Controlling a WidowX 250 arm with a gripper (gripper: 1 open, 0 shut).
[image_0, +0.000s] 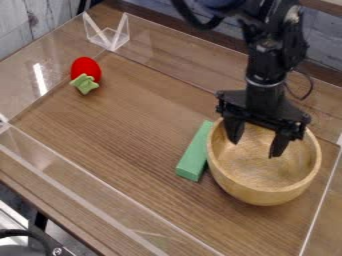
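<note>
My gripper (251, 136), black and open, is low over the large tan bowl (265, 183) at the right, with its fingers at the bowl's back part. Whether anything lies under the fingers is unclear. A green bar (195, 152) lies against the bowl's left side.
A red rounded object (86, 68) and a small green item (86, 84) sit at the upper left. A clear plastic container (104, 28) stands farther back. The middle and lower left of the wooden table are free.
</note>
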